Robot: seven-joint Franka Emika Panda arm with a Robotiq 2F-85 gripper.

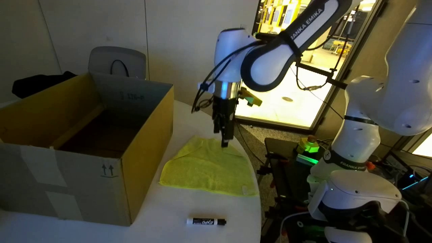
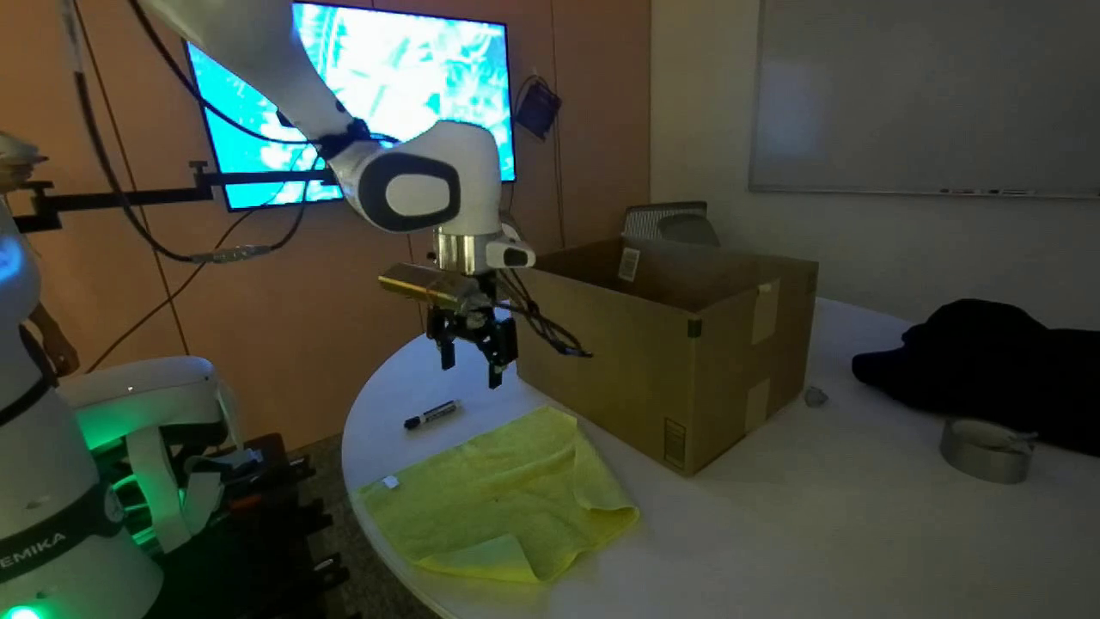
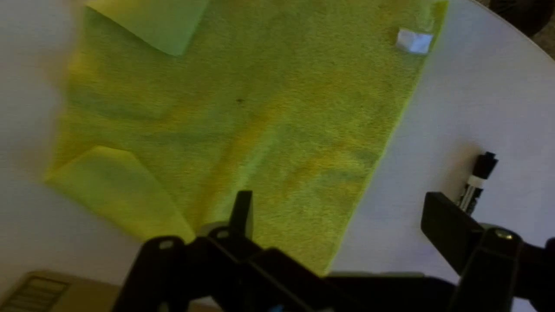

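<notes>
A yellow cloth [image 1: 210,168] lies spread on the white table, with two of its corners folded over in the wrist view. Above the table hangs my gripper [image 2: 472,371], pointing down, its fingers wide apart and empty. In the wrist view the cloth [image 3: 249,130] fills much of the space ahead of the left finger [image 3: 242,216]. A black-and-white marker [image 1: 206,221] rests on the bare tabletop a short way from the cloth. Beyond the right finger [image 3: 450,229] the marker [image 3: 477,179] is partly hidden.
A large open cardboard box [image 1: 147,150] stands beside the cloth, its walls tall. Dark fabric [image 2: 990,361] and a roll of tape [image 2: 986,450] lie on the table's other side. The round table edge is close to the cloth.
</notes>
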